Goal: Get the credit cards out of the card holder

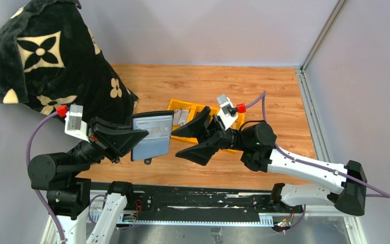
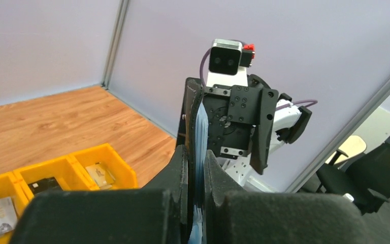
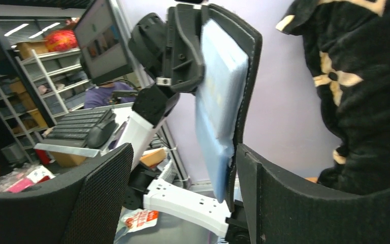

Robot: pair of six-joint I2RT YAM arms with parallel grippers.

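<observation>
The card holder, a black cover with pale blue translucent sleeves, hangs above the table. My left gripper is shut on its left side. Edge-on in the left wrist view, the holder runs upward from between the left fingers. In the top view a pale, faintly printed rectangle shows in its sleeve; whether it is a card I cannot tell. Just right of the holder, my right gripper stands open with nothing between its fingers. The right wrist view has the holder beyond the right fingers.
A yellow divided tray sits on the wooden table behind the grippers, with small flat items in its compartments. A dark patterned cushion fills the back left. The table's back right is clear.
</observation>
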